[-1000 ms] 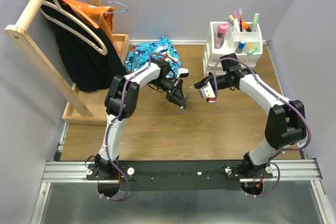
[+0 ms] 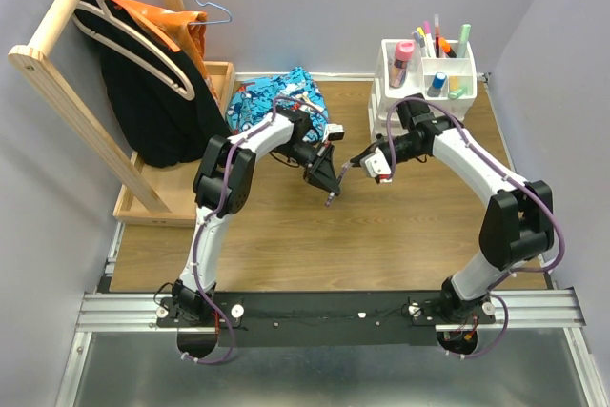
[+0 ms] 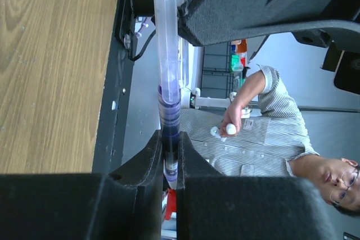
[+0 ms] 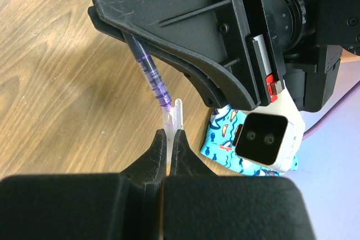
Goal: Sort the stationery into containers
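Observation:
A slim purple pen with a clear end is held over the table by my left gripper; in the left wrist view the shut fingertips grip its purple barrel. My right gripper has come to the pen's upper, clear end; in the right wrist view its tips are shut around the translucent part, though how firmly I cannot tell. The white stationery organiser, holding several pens and bottles, stands behind my right arm.
A blue patterned cloth lies at the back. A wooden rack with hangers and clothes fills the left side. The front middle of the table is clear. A person sits beyond it in the left wrist view.
My right gripper has moved slightly left and down onto the pen's upper end. The left gripper and pen have barely moved.

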